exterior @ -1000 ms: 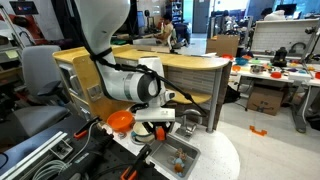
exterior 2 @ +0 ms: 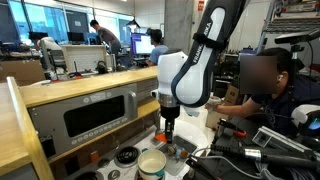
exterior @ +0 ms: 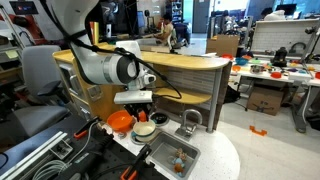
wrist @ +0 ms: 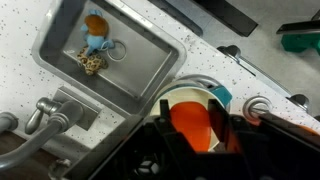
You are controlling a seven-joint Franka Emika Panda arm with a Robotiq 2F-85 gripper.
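Note:
My gripper is shut on an orange-red object [wrist: 190, 126], which fills the space between its fingers in the wrist view. Exactly what this object is I cannot tell. Below it, a cream pot or bowl [wrist: 189, 96] is partly covered by the object and the fingers. Exterior view 1 has the orange piece [exterior: 142, 116] above the cream bowl [exterior: 145, 129]; in exterior view 2 it [exterior 2: 160, 137] appears over the pot [exterior 2: 152, 163]. Whether it touches the rim is unclear.
A grey sink [wrist: 140, 97] beside the bowl holds a blue-and-orange toy [wrist: 97, 32] and a spotted toy [wrist: 92, 63]. The tap [exterior: 189, 122] rises behind it. An orange bowl [exterior: 122, 121] stands left of the cream one. White counter [exterior: 222, 150] right of the sink is bare.
Over the last second my gripper has carried the orange-red object leftward and up in exterior view 1, from near the sink's edge to above the cream bowl.

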